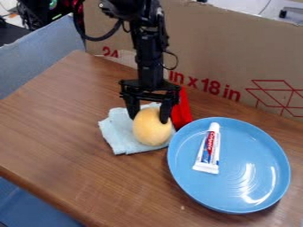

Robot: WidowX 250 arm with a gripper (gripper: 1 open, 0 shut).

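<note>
A round yellow-orange object (151,130) rests on a folded pale blue cloth (120,138). My black gripper (148,112) is lowered over the top of the round object, its fingers at the object's upper sides. Whether it grips the object is hard to tell. A red object (182,111) lies just behind, partly hidden by the gripper. To the right, a white toothpaste tube (208,151) lies on a blue plate (257,182).
A cardboard sheet (225,44) stands along the back of the wooden table (53,133). The table's left part is clear, and a grey padded edge borders it at the far left.
</note>
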